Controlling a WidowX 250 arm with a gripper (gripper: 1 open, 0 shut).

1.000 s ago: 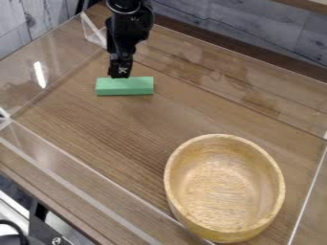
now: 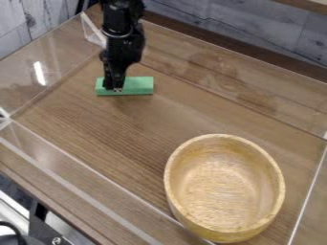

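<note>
A small green rectangular block (image 2: 138,86) lies on the wooden tabletop in the upper middle left. My black gripper (image 2: 113,78) is lowered over its left part, the fingertips at or just above the block; whether they touch it I cannot tell. The fingers look close together, and nothing shows held between them.
A large beige round bowl (image 2: 224,222) stands at the lower right. The wooden table (image 2: 90,144) is clear between the block and the bowl. Clear plastic walls edge the back and right, with a dark gap and cables beyond the lower left edge.
My gripper has come down and a little to the left toward the block over the last second. The block and the bowl have not moved visibly.
</note>
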